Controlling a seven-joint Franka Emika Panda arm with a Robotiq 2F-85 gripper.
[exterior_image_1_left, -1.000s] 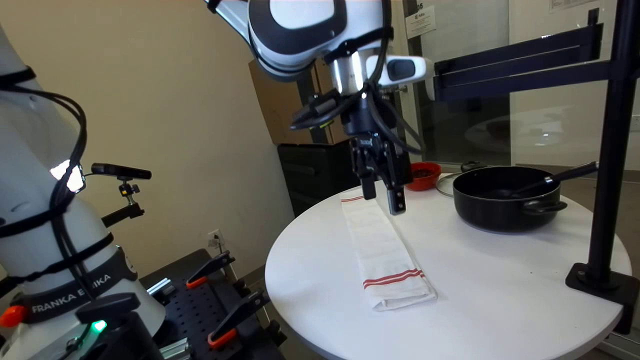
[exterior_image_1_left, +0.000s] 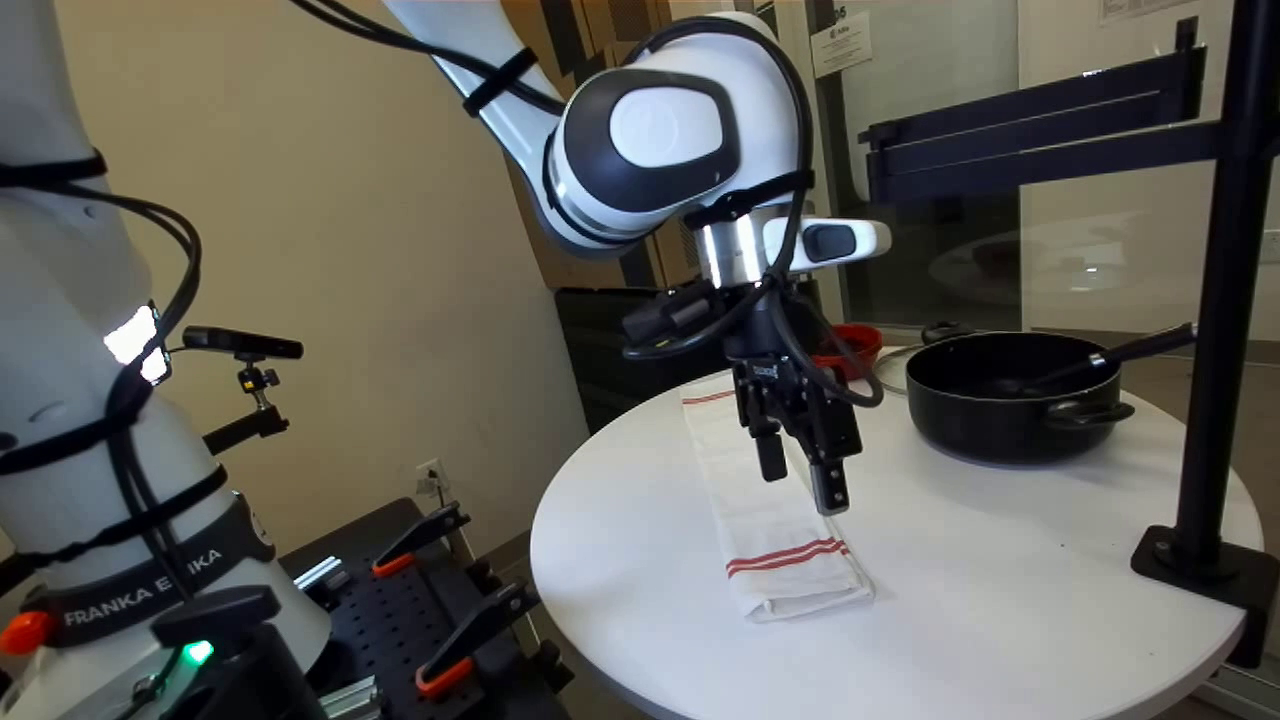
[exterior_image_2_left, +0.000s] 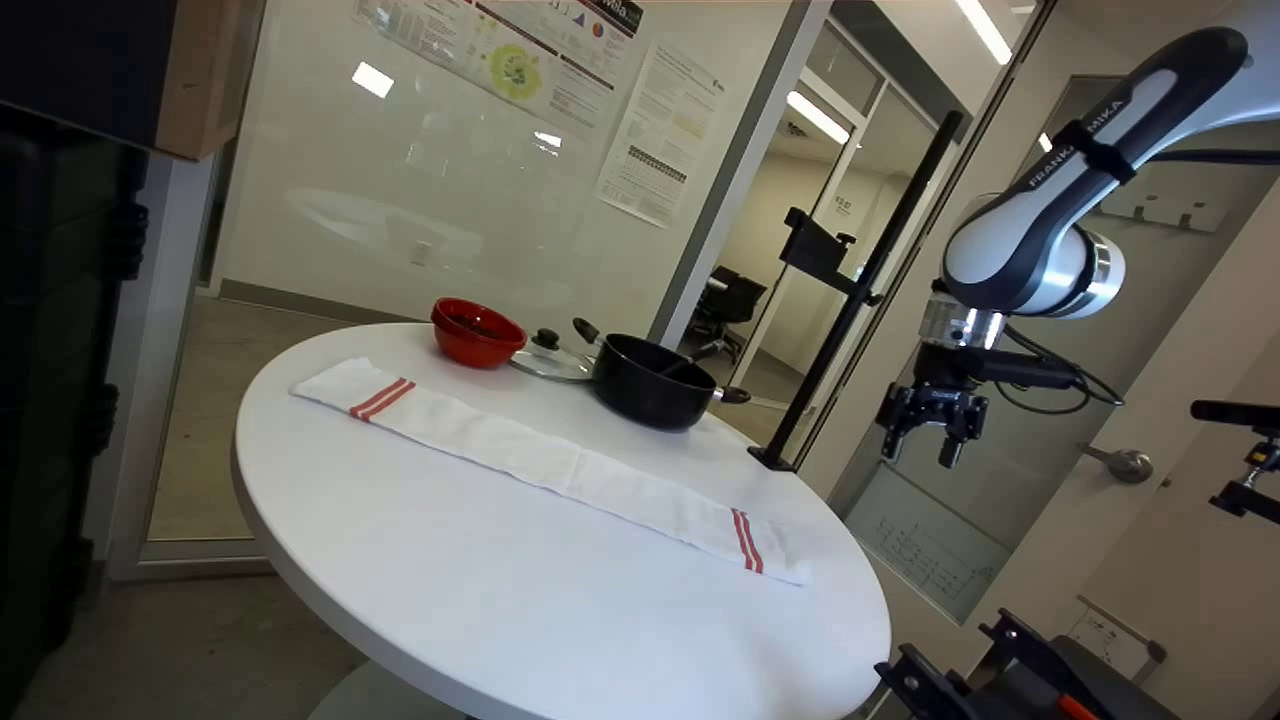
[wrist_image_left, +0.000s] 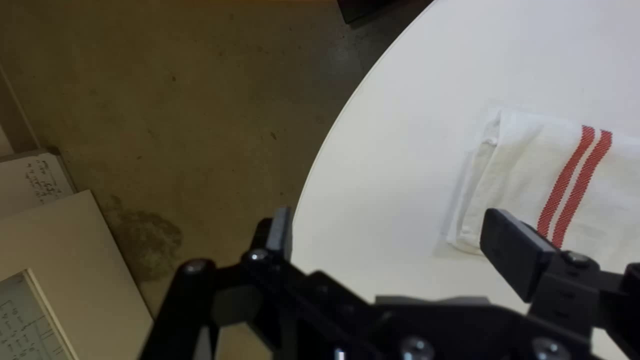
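A white towel with red stripes (exterior_image_1_left: 768, 504) lies folded into a long strip on the round white table. Its full length shows in exterior view 2, where the towel (exterior_image_2_left: 540, 456) runs from far left to near right. My gripper (exterior_image_1_left: 801, 474) is open above the table, nothing between its fingers. In exterior view 2 the gripper (exterior_image_2_left: 920, 450) hangs high at the right. From the wrist, the towel's striped end (wrist_image_left: 540, 174) appears right of centre, partly covered by the right finger (wrist_image_left: 516, 252); the gripper has its left finger near the table's edge.
A black pot (exterior_image_1_left: 1008, 402) with a utensil in it stands at the table's right side. Near it are a glass lid (exterior_image_2_left: 554, 360) and a red bowl (exterior_image_2_left: 474, 334). A black post (exterior_image_1_left: 1212, 360) is clamped at the table edge. The table (exterior_image_2_left: 480, 576) in front of the towel is bare.
My gripper has come lower and slightly right in exterior view 1, toward the towel's near striped end. It stays open. The towel has not moved.
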